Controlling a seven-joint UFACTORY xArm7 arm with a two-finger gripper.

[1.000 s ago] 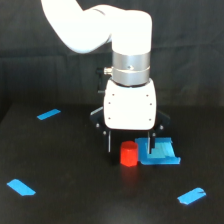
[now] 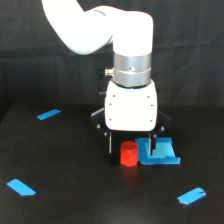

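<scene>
My white gripper (image 2: 131, 145) points down near the middle of the camera view. Its dark, thin fingers (image 2: 109, 143) stand wide apart, so it is open. A small red object (image 2: 129, 154), roughly cylinder-shaped, appears on the dark table between and slightly below the fingertips in the picture. No contact with either finger shows, and how far the fingers are from it in depth is hard to tell. Just right of the red object lies a light-blue tray-like piece (image 2: 163, 158), partly hidden behind the right finger.
Blue tape strips lie flat on the black table: one at the back left (image 2: 48, 115), another at the front left (image 2: 20, 187), a third at the front right (image 2: 191, 196). The table's left side and front middle are bare. A dark curtain hangs behind.
</scene>
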